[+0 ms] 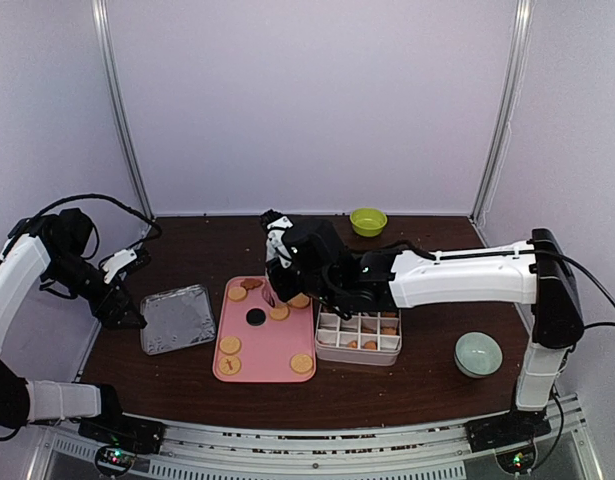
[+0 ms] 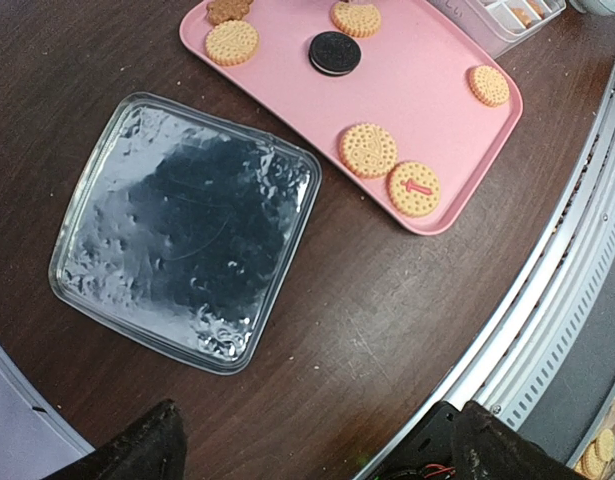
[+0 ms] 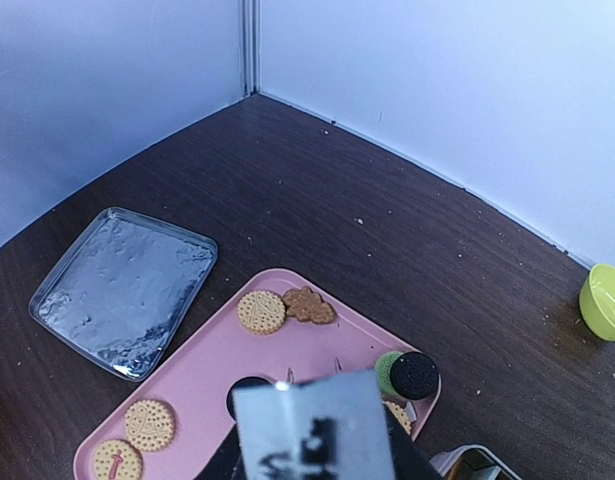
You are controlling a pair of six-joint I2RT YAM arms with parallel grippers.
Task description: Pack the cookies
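Observation:
A pink tray (image 1: 277, 350) holds several round cookies, a black cookie (image 1: 256, 317) and a brown shaped cookie (image 3: 309, 306). In the right wrist view, a dark cookie (image 3: 415, 376) and a green one (image 3: 387, 372) show by the tray's far right corner. My right gripper (image 1: 272, 296) is over the tray's far right part; it holds pale tongs between its fingers. The compartment box (image 1: 356, 355) stands against the tray's right side, with cookies in some cells. At far left, my left gripper is open and empty.
A shiny silver tray lies left of the pink tray. A lime-green bowl (image 1: 368, 222) stands at the back and a pale green bowl (image 1: 478, 354) at the right. My right forearm spans above the box; the table behind the silver tray is bare.

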